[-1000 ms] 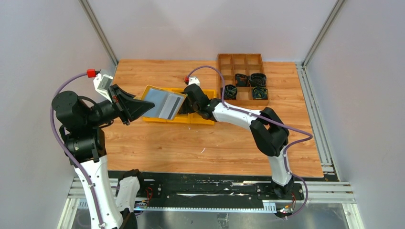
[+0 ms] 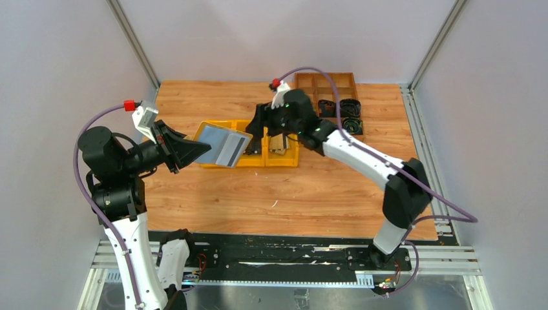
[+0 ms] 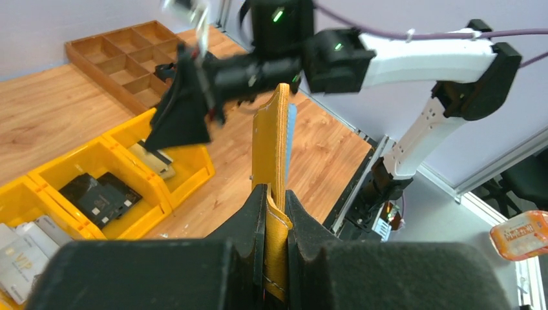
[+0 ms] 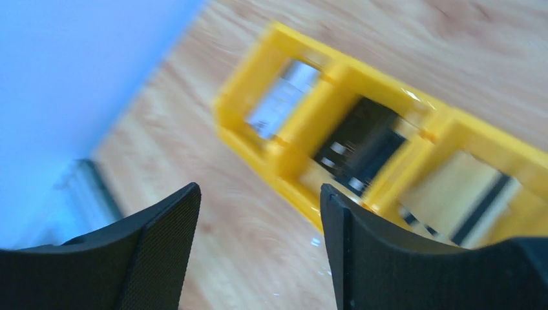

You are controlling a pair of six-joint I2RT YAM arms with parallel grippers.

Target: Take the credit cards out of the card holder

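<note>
A yellow card holder with a grey-blue face and a striped, card-like end hangs above the table. My left gripper is shut on it; in the left wrist view the holder stands edge-on between the fingers. My right gripper, blurred from motion in the top and left wrist views, is apart from the holder, to its right. Its two fingers are parted with nothing between them. A yellow bin with compartments lies beneath; beige cards fill its right compartment, black ones the middle, pale ones the left.
A brown wooden tray with coiled dark items in some of its compartments stands at the back right. The front of the wooden table is clear apart from small scraps.
The right gripper has pulled away from the holder, up and to the right, uncovering the bin's right compartment. The bin shifted slightly right earlier. My left gripper has moved only slightly right and still holds the holder.
</note>
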